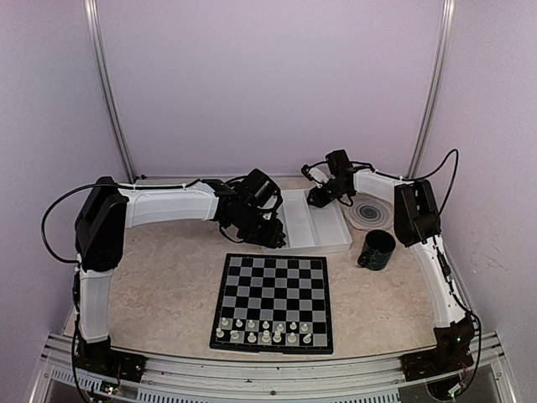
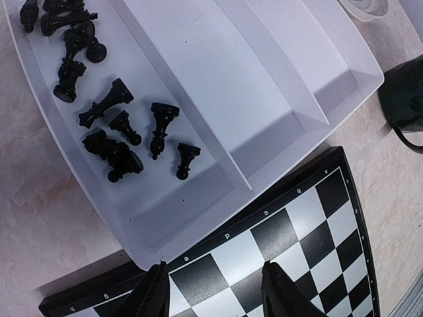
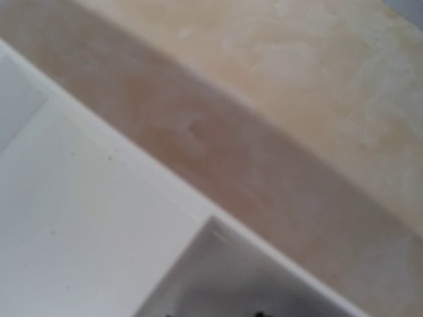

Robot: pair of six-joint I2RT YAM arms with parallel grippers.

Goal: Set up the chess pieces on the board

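The chessboard (image 1: 273,290) lies in front of the tray, with two rows of white pieces (image 1: 265,334) standing along its near side. Black pieces (image 2: 162,125) lie tipped over in the left compartment of the white tray (image 1: 299,220). Over the tray's front edge and the board's far edge, my left gripper stands open with nothing between its fingers. My right gripper (image 1: 317,198) is low at the tray's back right. Only its dark fingertips (image 3: 259,314) show at the bottom of the right wrist view, apart from each other; what lies below them is out of sight.
A dark mug (image 1: 377,250) stands right of the tray, its handle toward the board. Behind it lies a round ringed item (image 1: 369,212). The tray's middle compartment (image 2: 218,66) looks empty. Bare table lies on both sides of the board.
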